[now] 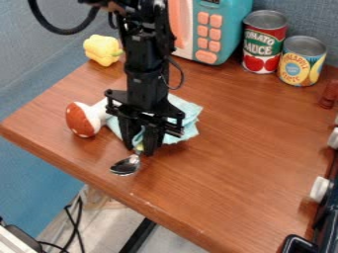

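My black gripper [144, 138] points down over a light teal cloth [183, 111] near the left front part of the wooden table. A metal spoon [125, 168] lies at its tips, bowl toward the table's front edge. Whether the fingers are closed on the spoon's handle or the cloth cannot be told. A white and red object [82, 120] lies left of the cloth.
At the back stand a tomato can [262, 44], a second can [301, 61], a teal toy microwave [199, 28] and a yellow toy [102, 48]. A black appliance [317, 217] borders the right. The table's middle right is clear.
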